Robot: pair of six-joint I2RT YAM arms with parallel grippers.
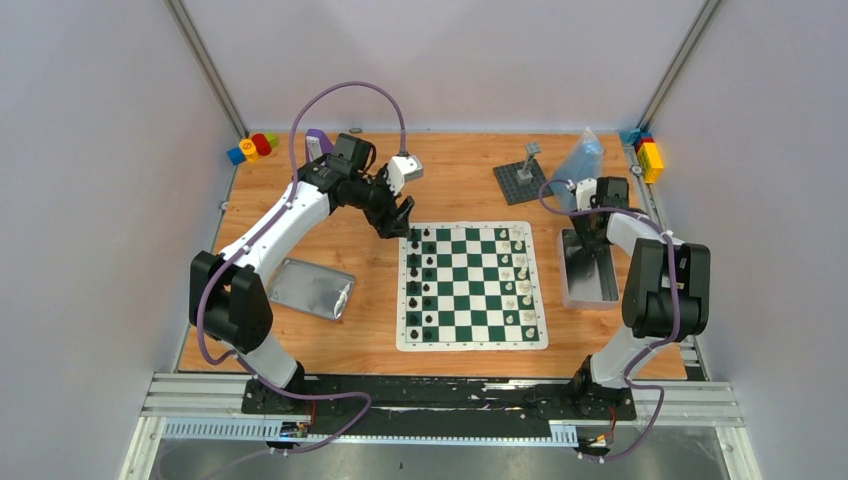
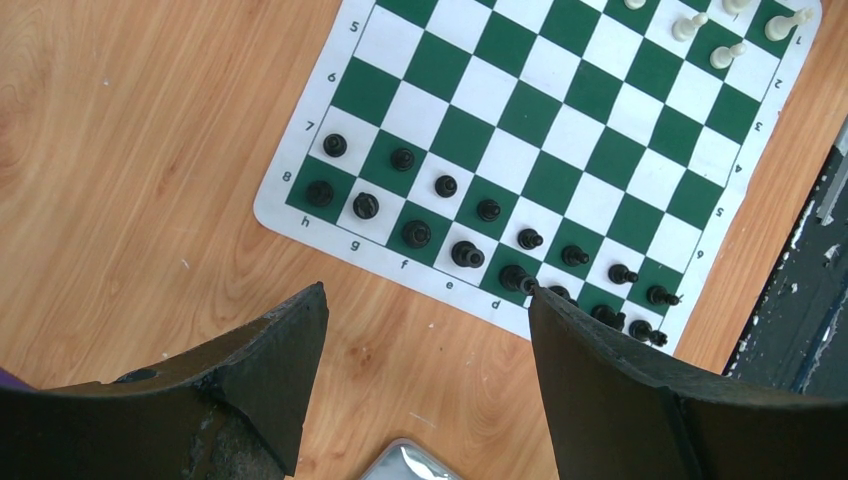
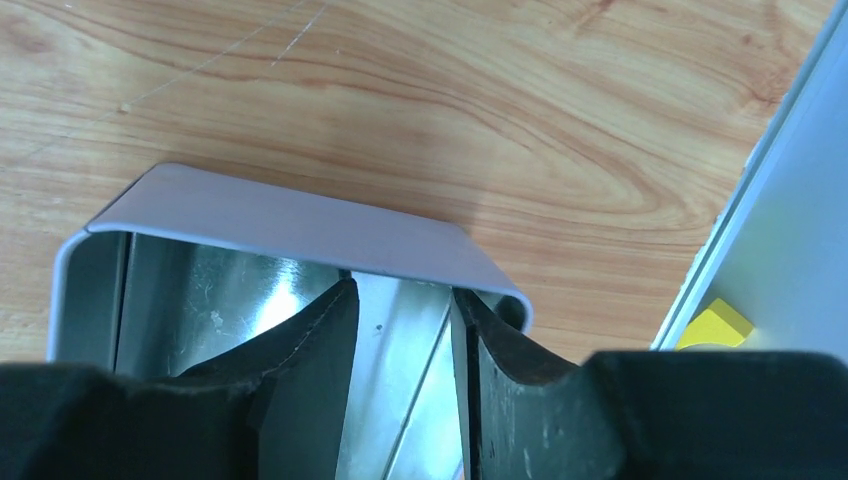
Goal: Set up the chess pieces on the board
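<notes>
The chessboard point(image 1: 470, 285) lies mid-table, black pieces point(image 2: 417, 234) in two rows along its left side and white pieces point(image 2: 686, 28) along its right. My left gripper hangs open above the board's upper-left corner, nothing between its fingers. My right gripper is at the far end of the grey-white bin point(image 3: 264, 219) right of the board, fingers a little apart, at or just inside its rim; I cannot tell if they touch it. Nothing shows between them, and the visible bin floor holds no pieces.
A steel tray point(image 1: 305, 288) lies left of the board. A dark plate with a post point(image 1: 512, 185) and a blue bag point(image 1: 582, 160) stand at the back right, coloured blocks point(image 1: 650, 160) at both back corners. Bare wood surrounds the board.
</notes>
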